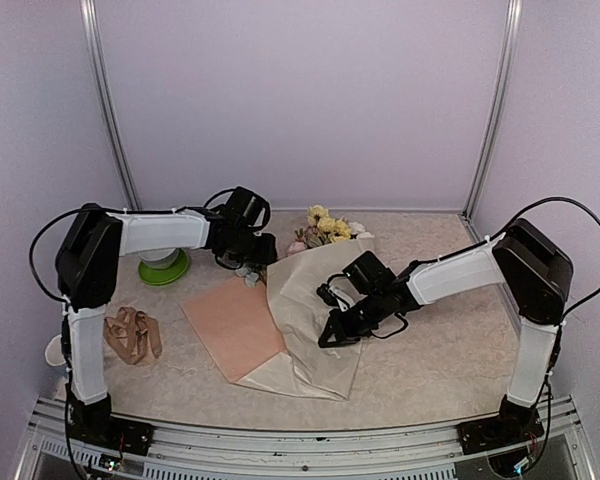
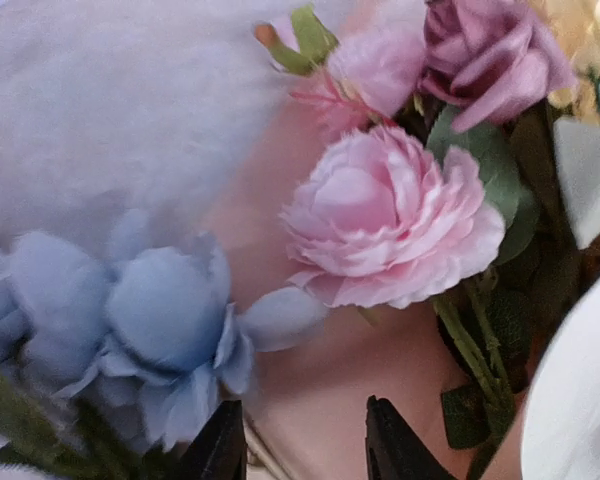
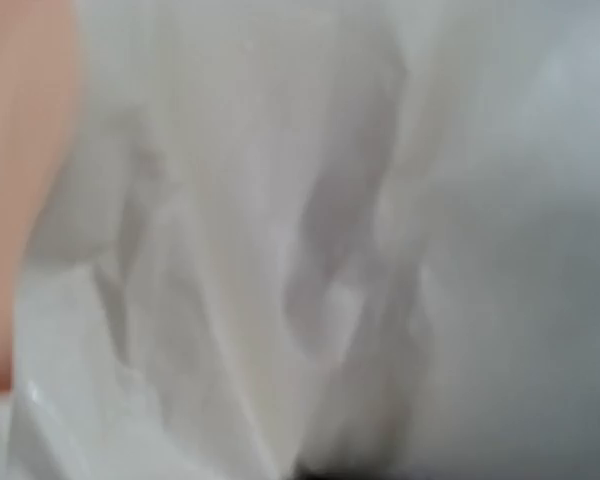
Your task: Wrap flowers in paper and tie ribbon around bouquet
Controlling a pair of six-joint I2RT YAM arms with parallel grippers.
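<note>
The wrapping paper (image 1: 312,300) lies mid-table, its beige right side folded over and its pink inner face (image 1: 238,325) bare on the left. Yellow and pink flowers (image 1: 326,226) stick out at its top. At the paper's upper left is my left gripper (image 1: 267,252); its fingertips (image 2: 215,445) stand apart, close to a blue flower (image 2: 170,305) and a pink flower (image 2: 390,215), with thin stems behind the gap. My right gripper (image 1: 330,335) rests against the beige fold, shut. Creased paper (image 3: 230,250) fills the right wrist view, hiding whether any is pinched.
A brown ribbon (image 1: 132,335) lies at the left, with a white cup (image 1: 57,352) beside it. Behind the left arm sits a green plate (image 1: 165,270) with a white dish. Bare table shows at front and right.
</note>
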